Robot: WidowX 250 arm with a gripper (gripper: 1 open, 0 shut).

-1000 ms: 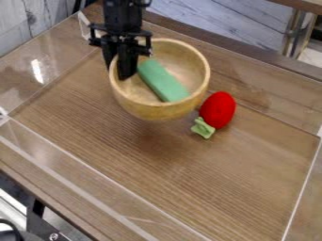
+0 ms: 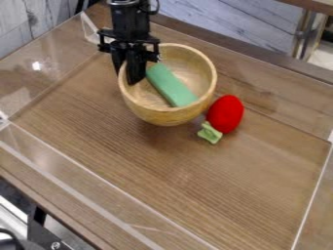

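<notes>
My black gripper point(image 2: 131, 61) is at the top middle, its fingertips over the left rim of a wooden bowl point(image 2: 163, 112). I cannot tell whether the fingers are closed on the rim. A green rectangular object point(image 2: 169, 84) lies inside the bowl. Right of the bowl are a red oval object point(image 2: 224, 114) and a small light green piece point(image 2: 209, 134).
The wooden table point(image 2: 124, 186) has broad free room in front and at the right. A ledge point(image 2: 289, 8) edges the back right, and a grey wall or floor shows at the upper left.
The gripper and bowl, with the green object in it, have shifted slightly toward the front right over the last second. The red object stays in place.
</notes>
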